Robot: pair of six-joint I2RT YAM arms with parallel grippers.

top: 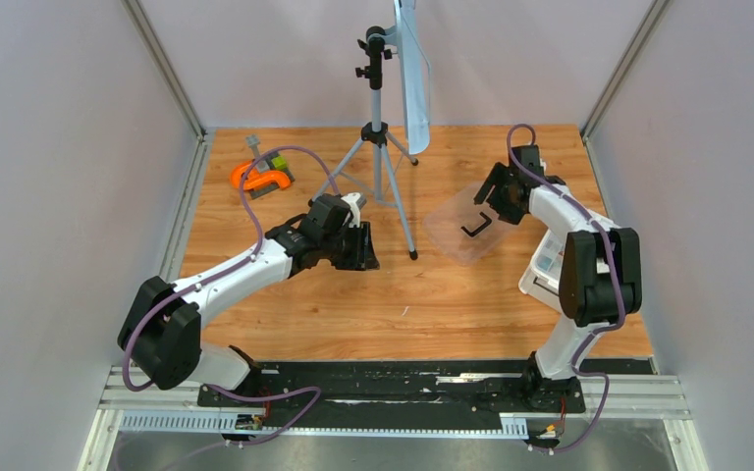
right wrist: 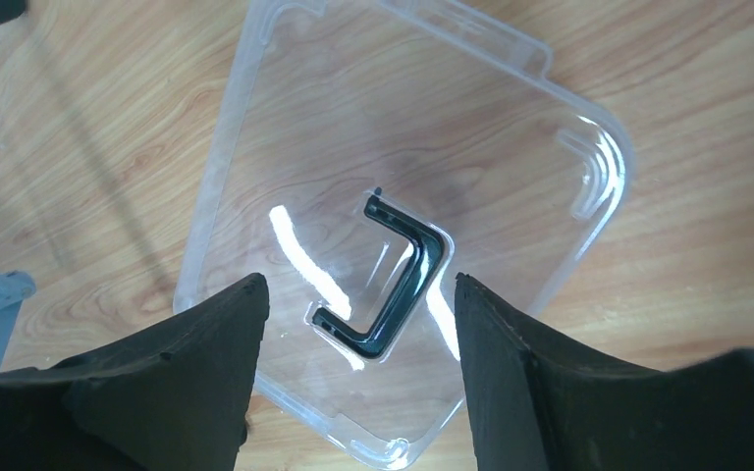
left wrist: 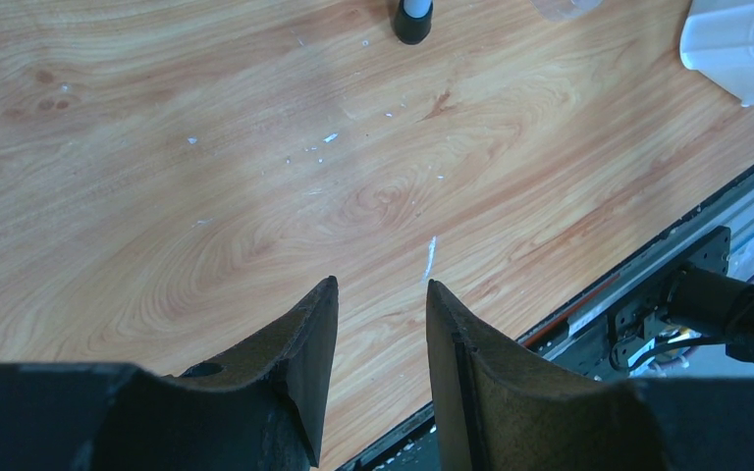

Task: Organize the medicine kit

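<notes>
The clear lid (top: 451, 247) with a black L-shaped handle mark (right wrist: 407, 294) lies on the table, right of the tripod. Just over it is my right gripper (top: 496, 204), its fingers wide apart, with the lid seen beneath and between them. I cannot tell whether a fingertip touches the lid. The white medicine box (top: 535, 282) stands at the right edge, partly covered by the right arm; some light contents show inside. Over the table's left-middle, my left gripper is partly open, with nothing between its fingers.
A grey tripod (top: 376, 157) holding a pale blue panel (top: 413, 88) stands at the back centre; one leg comes down close to the lid's left side. An orange and grey toy-like object (top: 261, 177) sits back left. The front middle of the table is bare.
</notes>
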